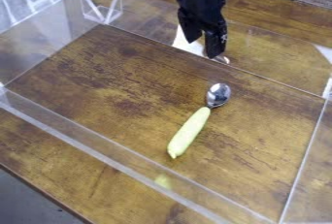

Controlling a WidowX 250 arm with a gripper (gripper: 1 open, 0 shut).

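A black robot arm reaches down from the top of the camera view, its gripper [212, 51] low at the back of the wooden surface, over a white object [188, 36] that it partly hides. The gripper appears open; whether anything lies between the fingers is unclear. In front of it a shiny metal spoon-like piece [218, 95] lies on the wood. Its long pale yellow-green handle [188, 133] lies diagonally below that.
Clear low walls [97, 181] border the wooden work area [104, 92] on several sides. The left of the surface is bare. A white railing stands at the upper left, beyond the table.
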